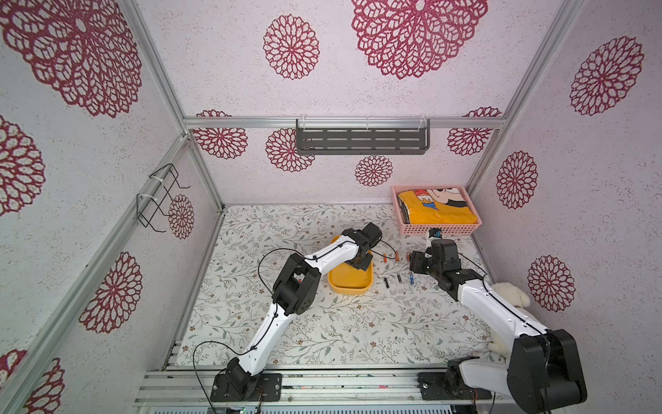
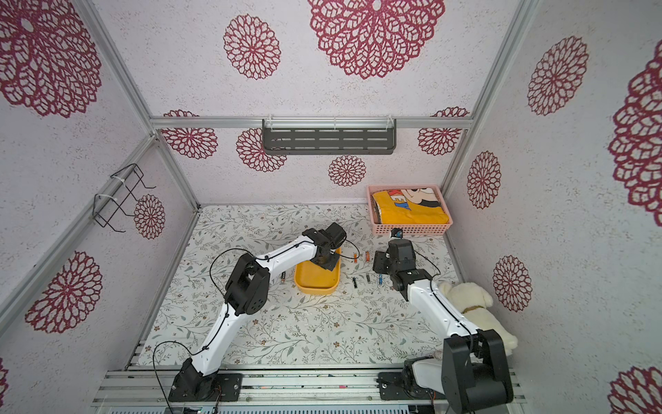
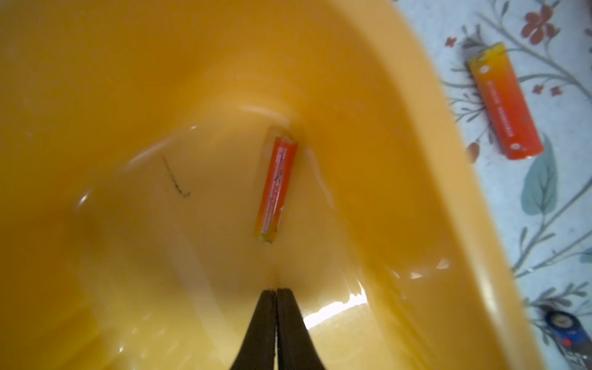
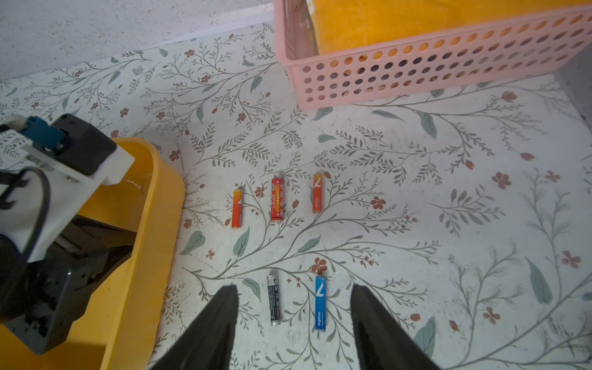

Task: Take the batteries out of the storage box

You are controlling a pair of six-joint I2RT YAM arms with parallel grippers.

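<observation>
In the left wrist view a red-orange battery (image 3: 275, 190) lies on the floor of the yellow storage box (image 3: 459, 212), near its rounded corner. My left gripper is shut inside the box, its tips together with nothing between them; the battery is apart from them, farther ahead. On the cloth outside lie an orange battery (image 4: 237, 208), a red one (image 4: 277, 199), another orange one (image 4: 317, 192), a black one (image 4: 273, 299) and a blue one (image 4: 320, 302). My right gripper stands open over the cloth, its fingers wide apart and empty.
A pink basket (image 4: 394, 77) holding a yellow cloth stands at the back right. A white plush toy (image 2: 475, 303) sits by the right arm. In the right wrist view, the patterned tablecloth is bare right of the batteries.
</observation>
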